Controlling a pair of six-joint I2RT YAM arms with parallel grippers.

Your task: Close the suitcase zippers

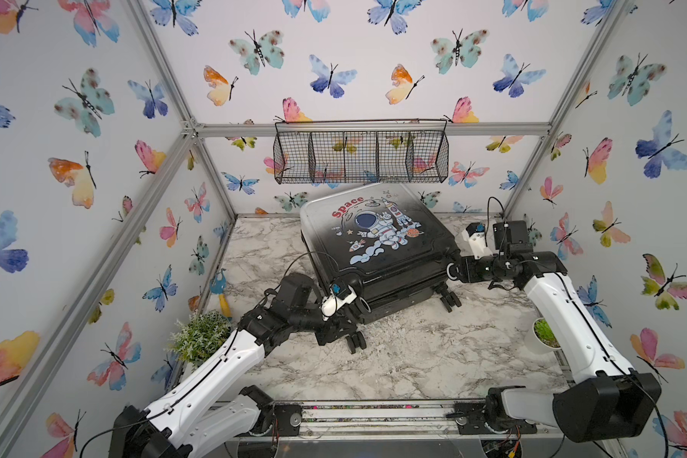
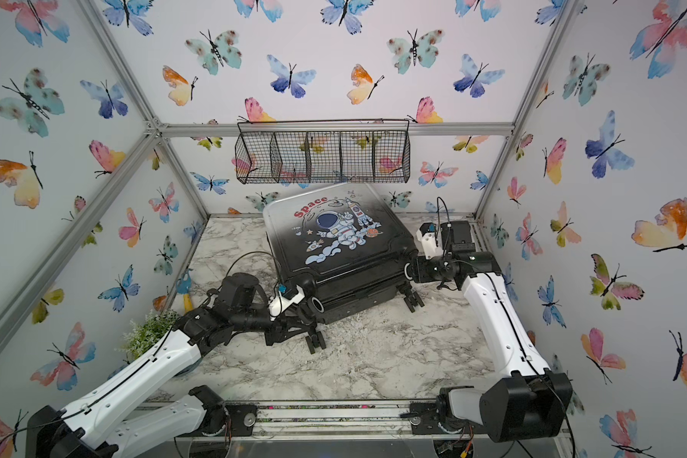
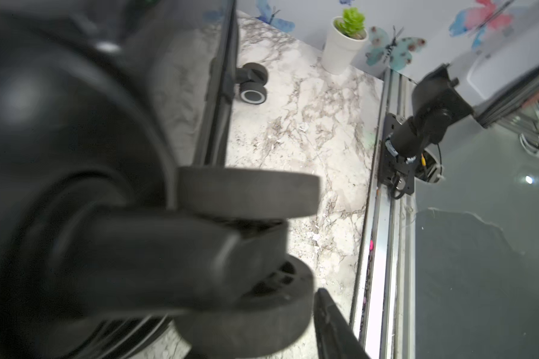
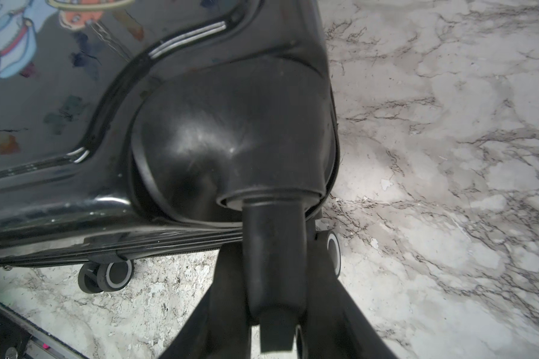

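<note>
A black suitcase (image 1: 381,236) with a "Space" astronaut print lies flat, angled, on the marble table. My left gripper (image 1: 334,320) is at its front-left corner wheel; in the left wrist view that wheel (image 3: 245,191) fills the near view, with a fingertip below it, and whether the gripper is open or shut is unclear. My right gripper is shut on the wheel stem (image 4: 272,251) at the suitcase's front-right corner. The zipper seam (image 4: 179,242) runs below the lid's rim; no zipper pull is clearly visible.
A wire basket (image 1: 358,156) hangs on the back wall. A leafy plant (image 1: 198,336) stands at left, a small potted plant (image 1: 543,332) at right. The front middle of the table (image 1: 427,358) is clear.
</note>
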